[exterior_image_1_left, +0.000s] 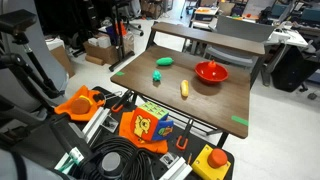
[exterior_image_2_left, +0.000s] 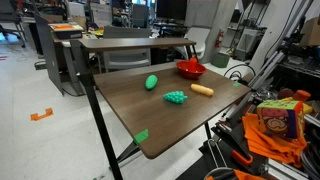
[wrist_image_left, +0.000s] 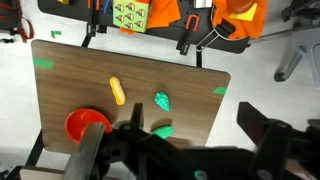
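Observation:
On the brown wooden table (wrist_image_left: 195, 85) lie a yellow elongated object (wrist_image_left: 118, 91), a teal lumpy object (wrist_image_left: 162, 101) and a smooth green oval (wrist_image_left: 163, 131). A red bowl (wrist_image_left: 87, 125) stands at one side, partly covered by dark gripper parts in the wrist view. In exterior view 1 the bowl (exterior_image_1_left: 211, 72) is right of the yellow piece (exterior_image_1_left: 185, 89), and the green oval (exterior_image_1_left: 163, 61) lies behind the teal one (exterior_image_1_left: 156, 76). Well above the tabletop, my gripper is open, its fingers spread wide and nothing held between them.
An orange cloth (exterior_image_1_left: 140, 127) with a colourful cube on it sits beside the table's near edge, along with a yellow block bearing a red button (exterior_image_1_left: 217, 158) and coiled black cables (exterior_image_1_left: 105, 155). Green tape (exterior_image_2_left: 141, 136) marks table corners. Much of the tabletop is bare.

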